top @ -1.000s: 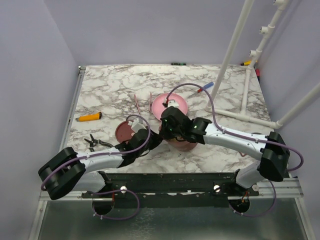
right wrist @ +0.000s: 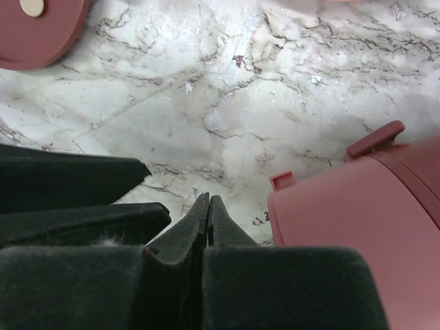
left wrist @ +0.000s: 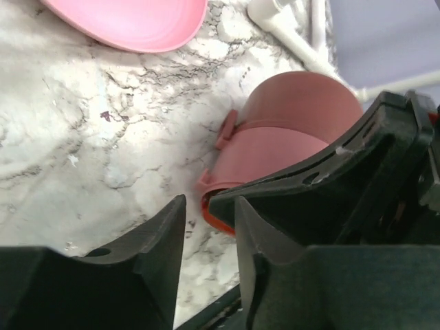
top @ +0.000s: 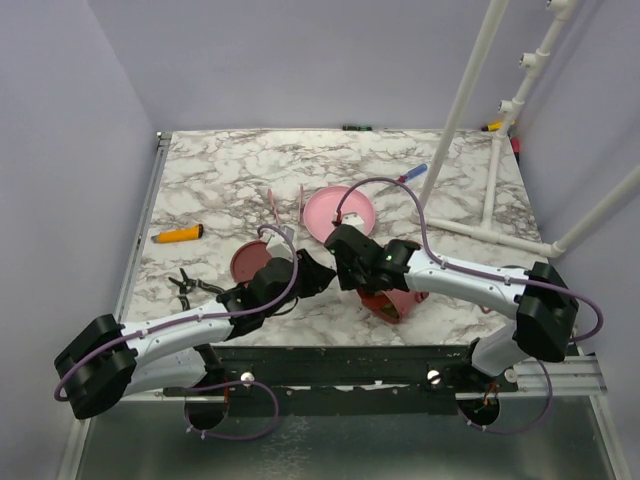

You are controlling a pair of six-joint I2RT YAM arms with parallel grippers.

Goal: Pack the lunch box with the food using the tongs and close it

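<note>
The dull red lunch box (top: 403,302) lies tipped over on the marble table, partly hidden by my right arm. In the left wrist view, the lunch box (left wrist: 292,120) shows its round side and two small clasps. Its mouth faces the front edge, with something red and green inside (top: 384,307). My left gripper stands part open just left of the box, nothing between its fingers. My right gripper is shut beside the box, with nothing showing between its fingertips. A pink plate (top: 325,212) lies behind the grippers.
A dull red round lid (top: 243,272) with a pale round knob sits beside the left arm. Pink utensils (top: 301,203) lie left of the plate. Black pliers (top: 184,285), a yellow tool (top: 180,234) and a blue-handled screwdriver (top: 414,172) lie around. White pipes (top: 487,232) border the right.
The lunch box stood upright; now it has tipped onto its side. My right gripper has drawn slightly forward and right; my left gripper has opened partway.
</note>
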